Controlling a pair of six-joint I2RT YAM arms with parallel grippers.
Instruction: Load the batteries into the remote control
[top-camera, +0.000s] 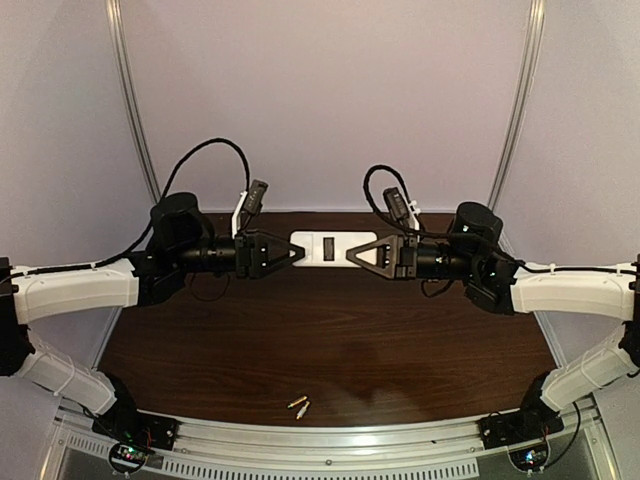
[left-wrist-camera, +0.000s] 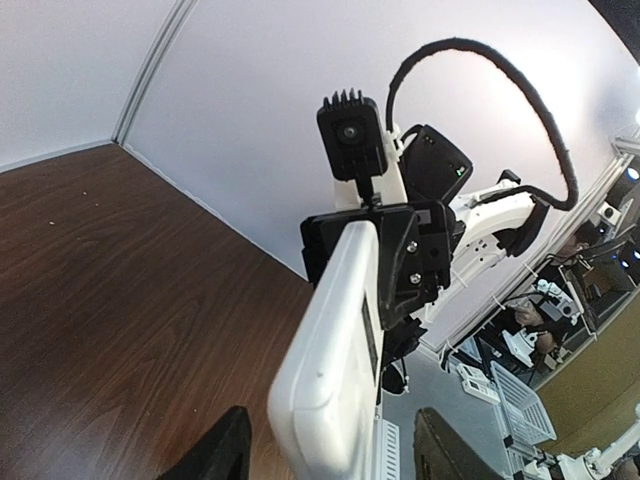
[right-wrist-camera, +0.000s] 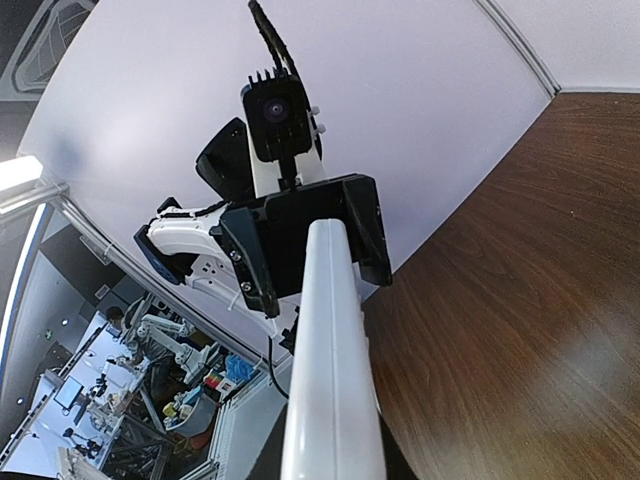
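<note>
The white remote control (top-camera: 312, 249) is held level in the air at mid-table, a dark rectangle on its upward face. My right gripper (top-camera: 370, 253) is shut on its right end; in the right wrist view the remote (right-wrist-camera: 330, 340) runs away from that gripper toward the other arm. My left gripper (top-camera: 287, 252) is at the remote's left end, open; in the left wrist view the remote's end (left-wrist-camera: 320, 420) lies between its separated fingers. Two small batteries (top-camera: 300, 404) lie on the table near the front edge.
The dark wooden table (top-camera: 330, 350) is otherwise clear. Pale walls stand at the back and both sides, and a metal rail runs along the front edge.
</note>
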